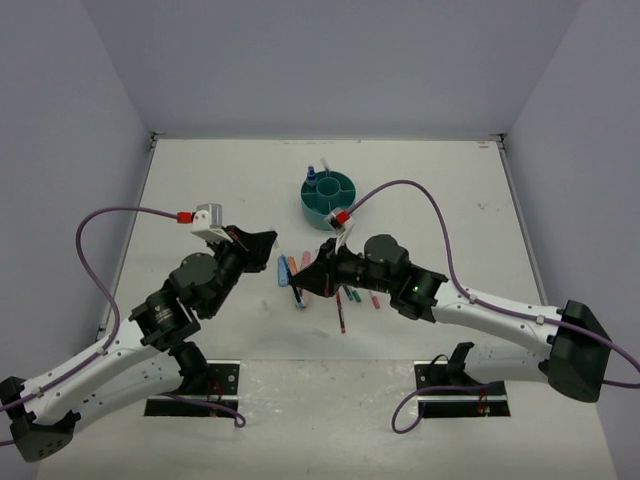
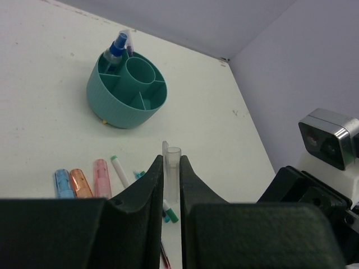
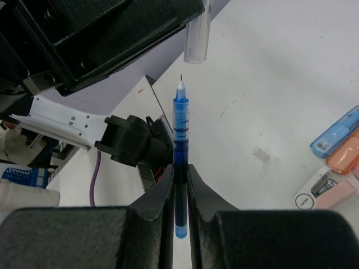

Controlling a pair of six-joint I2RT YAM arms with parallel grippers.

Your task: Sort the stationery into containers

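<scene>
My right gripper is shut on a blue pen (image 3: 180,120), upright with its bare writing tip upward. Just above and right of that tip, a clear pen cap (image 3: 197,38) hangs from my left gripper, apart from the pen. In the left wrist view the cap (image 2: 173,182) shows between the shut fingers. A green round container (image 2: 106,101) with several compartments stands farther back; it holds a blue-capped item (image 2: 115,47) and a pale pen (image 2: 128,40). Blue (image 2: 64,184), orange (image 2: 80,184) and pink (image 2: 102,178) markers lie on the table.
A white pen with green end (image 2: 119,171) and a red pen (image 1: 341,312) lie nearby. A white and pink item (image 3: 325,189) rests beside the markers. Both grippers are close together above the table. Table space (image 1: 430,200) right of the container is clear.
</scene>
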